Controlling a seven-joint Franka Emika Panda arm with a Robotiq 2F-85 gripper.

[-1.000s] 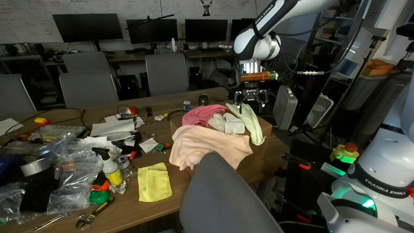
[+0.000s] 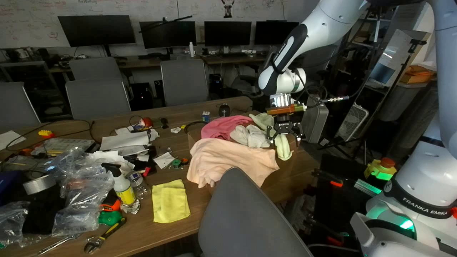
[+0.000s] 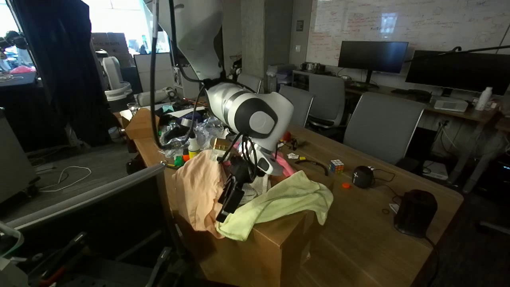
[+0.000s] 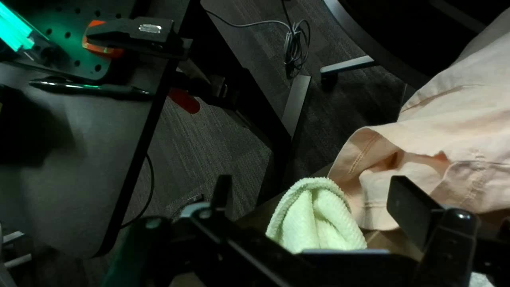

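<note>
A pale green towel (image 2: 282, 147) drapes over the rim of a cardboard box (image 3: 267, 258), its end hanging down the outside. Above that hanging part, my gripper (image 2: 284, 139) points down, fingers open. In the wrist view the towel's rounded end (image 4: 315, 220) shows in the gap between the spread fingers; whether they touch it I cannot tell. Peach cloth (image 2: 233, 156) covers the box's near side. A pink cloth (image 2: 222, 127) and a whitish cloth (image 2: 255, 137) lie at the box top. The box's inside is mostly hidden.
A grey chair back (image 2: 246, 214) stands close before the box. Left lie a folded yellow cloth (image 2: 170, 201), a spray bottle (image 2: 123, 188) and plastic clutter. A Rubik's cube (image 3: 336, 166) and black speaker (image 3: 363, 177) sit behind. A dark cart (image 4: 71, 191) stands beside the table.
My gripper has come lower and nearer the front of the box, from above the towel's rear part to its hanging end. The cloths look unmoved.
</note>
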